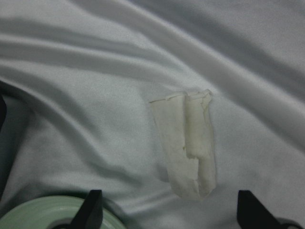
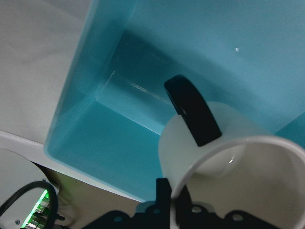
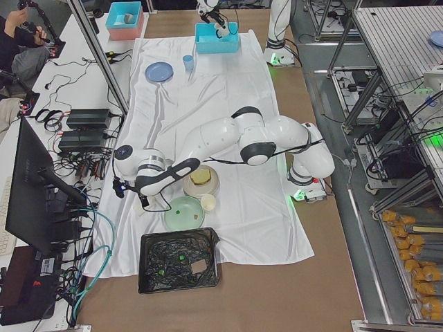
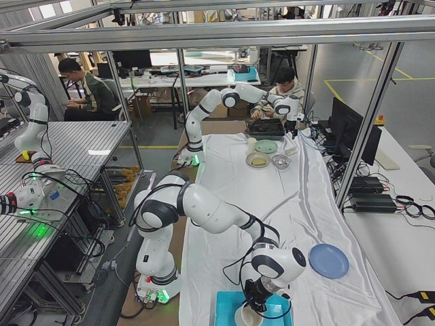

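A white mug [image 2: 248, 186] with a black handle [image 2: 193, 109] is held at its rim by my right gripper, shut on it over the blue bin [image 2: 109, 138] at the far end of the cloth. My left gripper is open above a crumpled white paper piece [image 1: 183, 143], beside the green plate [image 3: 183, 221].
A black bin [image 3: 178, 280] is at the near end, with a beige plate holding yellow food [image 3: 201, 176], a cream cup [image 3: 208, 203], and a metal bowl [image 4: 281, 161]. A blue plate [image 3: 158, 72] and blue cup [image 3: 188, 63] sit farther off; the cloth's middle is clear.
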